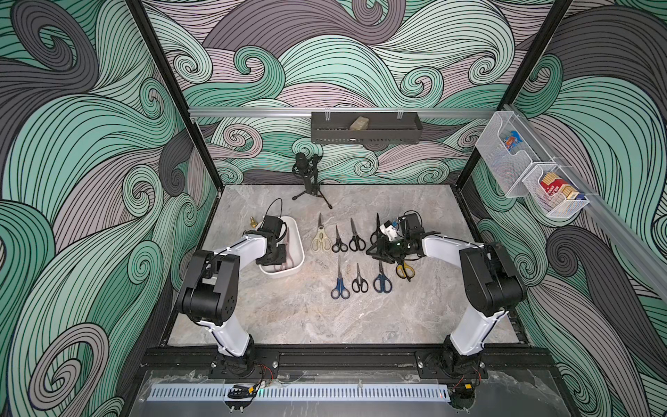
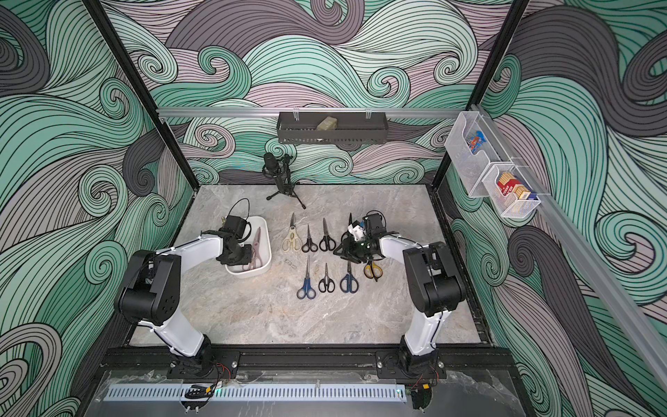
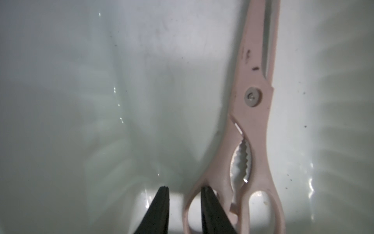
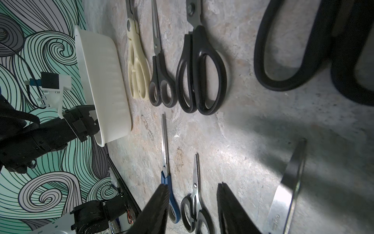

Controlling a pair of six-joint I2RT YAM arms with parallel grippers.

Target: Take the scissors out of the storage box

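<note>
One pair of pink scissors (image 3: 251, 113) lies in the white storage box (image 2: 266, 257), its blades pointing to the far end. My left gripper is over the box, partly open, near the handle loops. Its right finger (image 3: 214, 210) overlaps the left loop in the left wrist view; whether they touch I cannot tell. Nothing shows held between the left fingers. Over the right part of the table, my right gripper is partly open, with no scissors gripped. Part of the pink pair is hidden by the left gripper in the top left view.
Several scissors lie in two rows mid-table, including a cream pair (image 1: 321, 239), a blue pair (image 1: 339, 288) and a yellow-handled pair (image 1: 405, 270). A black tripod (image 1: 309, 182) stands behind. The front of the table is clear.
</note>
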